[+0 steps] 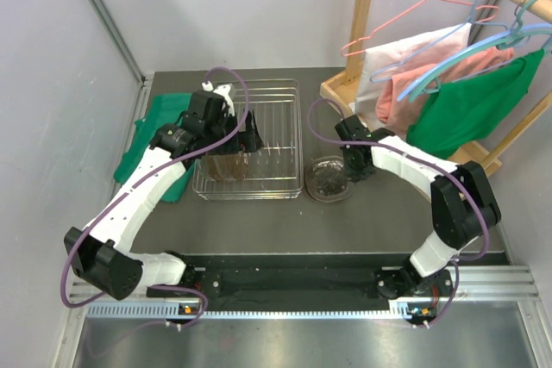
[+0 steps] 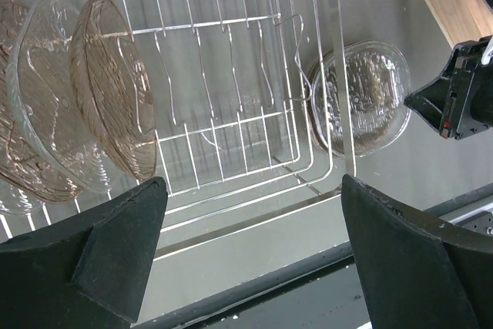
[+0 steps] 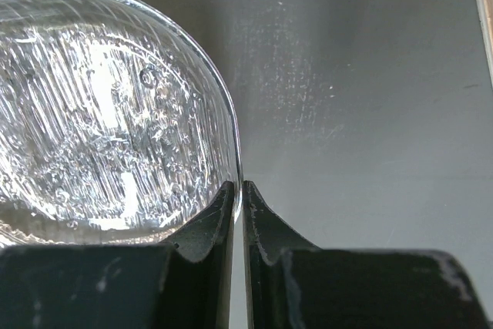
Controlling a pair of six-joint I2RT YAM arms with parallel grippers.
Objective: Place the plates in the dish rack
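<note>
A clear, ridged glass plate [image 3: 100, 121] lies beside the dish rack [image 1: 299, 118], right of it. Another plate's edge shows beneath it in the left wrist view. At the plate's right rim, my right gripper is shut, with the thin rim running in between its fingertips. My left gripper hangs open over the rack, nothing between its fingers. Several glass plates, among them a brownish one [image 2: 112, 86] and a clear one [image 2: 35, 98], stand on edge in the rack's left part. The slots to their right are empty.
A green cloth [image 1: 138, 152] lies left of the rack. A wooden clothes stand [image 1: 360, 19] with hangers and a hanging green garment [image 1: 483, 109] rises at the right, close behind my right arm. The counter's front strip [image 1: 259, 230] is clear.
</note>
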